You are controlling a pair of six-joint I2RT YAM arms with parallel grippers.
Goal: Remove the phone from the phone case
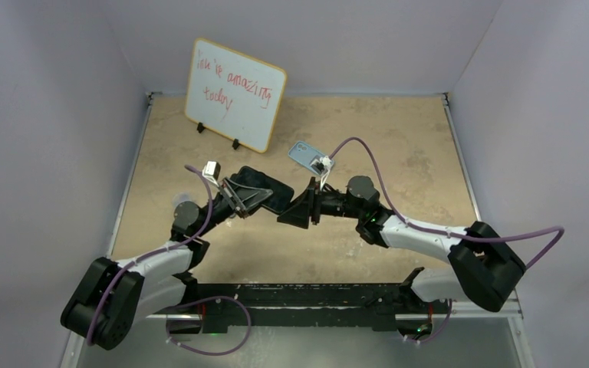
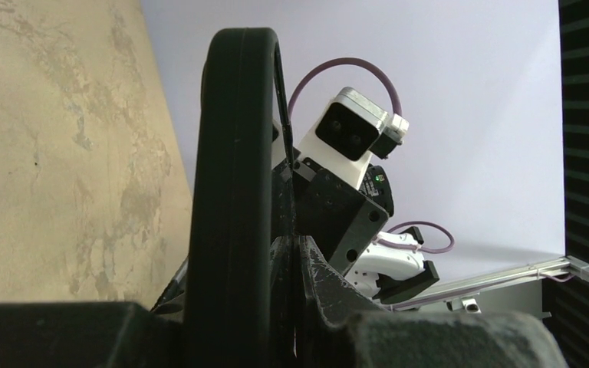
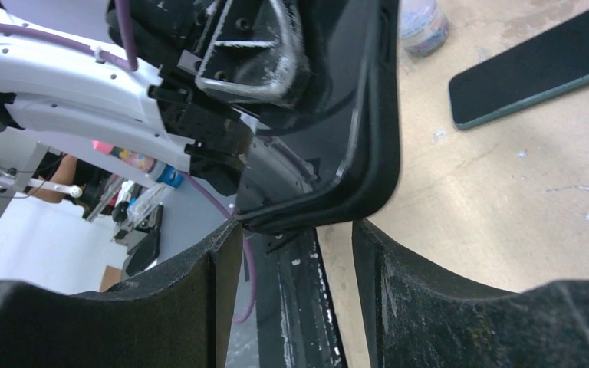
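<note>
The black phone case hangs in the air, held by my left gripper; in the left wrist view its edge runs upright between the fingers. My right gripper is at the case's right end. In the right wrist view, the case's corner is just above and between its parted fingertips, with no clear grip on it. Whether the phone is inside the case I cannot tell for sure.
A light blue phone-like object lies behind the arms. A whiteboard stands at the back left. A dark slab and a round container show in the right wrist view. The back right of the table is clear.
</note>
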